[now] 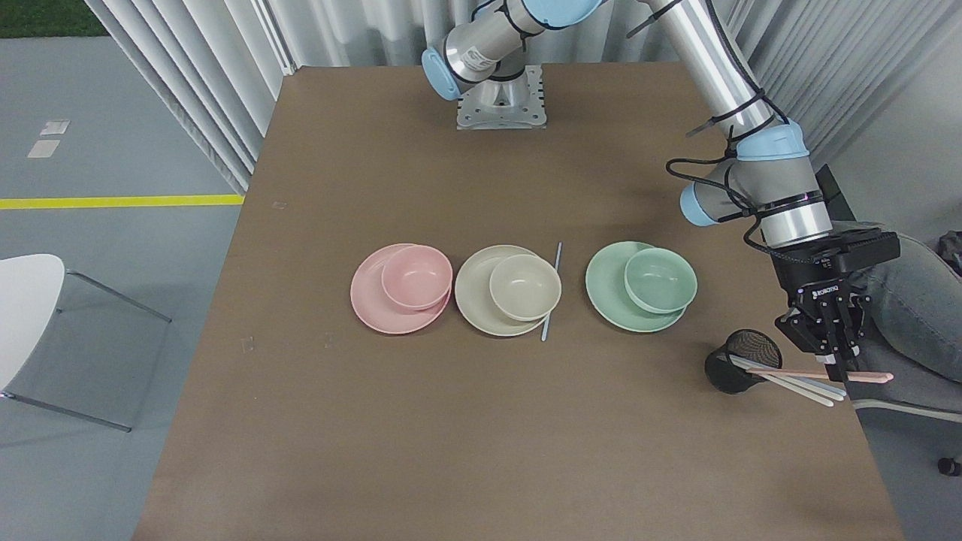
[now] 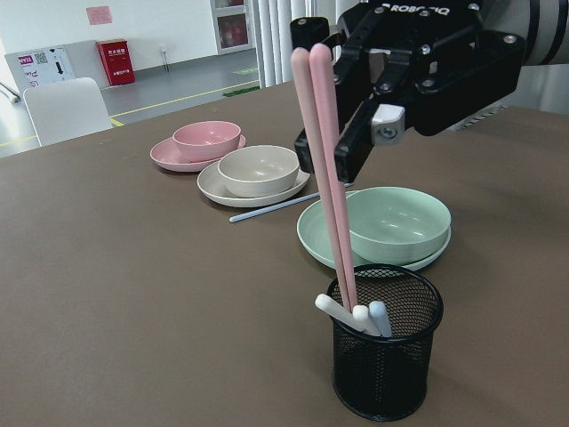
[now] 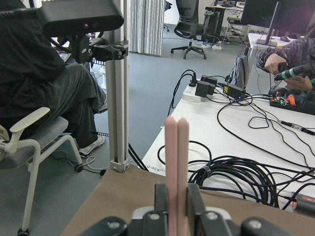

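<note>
My gripper (image 1: 834, 365) is shut on a pair of pink chopsticks (image 2: 324, 142), seen between the fingers in the wrist view (image 3: 175, 167). In the left view they stand upright, their lower ends in or just over a black mesh cup (image 2: 382, 374), which also holds white and pale blue chopsticks (image 1: 794, 383). Pink (image 1: 416, 276), cream (image 1: 524, 287) and green (image 1: 660, 280) bowls sit on matching plates in a row. A pale blue chopstick (image 2: 267, 210) lies beside the cream plate.
The brown table (image 1: 451, 433) is clear in front of and behind the dishes. The cup is near the right edge. A white table with coiled cables (image 3: 236, 172) and seated people appear in the wrist view.
</note>
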